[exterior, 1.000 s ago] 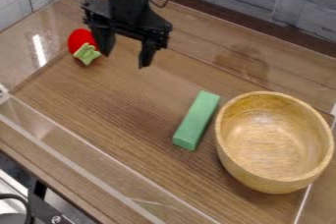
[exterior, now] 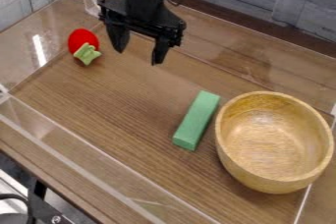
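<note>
The black gripper (exterior: 138, 39) hangs over the upper middle of the wooden table, open, with its two fingers apart and pointing down. To its left lie a red round object (exterior: 82, 39) and a small light-green piece (exterior: 88, 57) touching it. A long green block (exterior: 197, 120) lies at the centre right, beside a large yellow bowl (exterior: 273, 144).
The table (exterior: 118, 120) is clear in the middle and lower left. Its back edge runs along the top right, and a dark cable shows at the lower left corner.
The gripper has shifted slightly right and up from beside the red object, and higher in the view over the last second. The objects on the table have not visibly moved.
</note>
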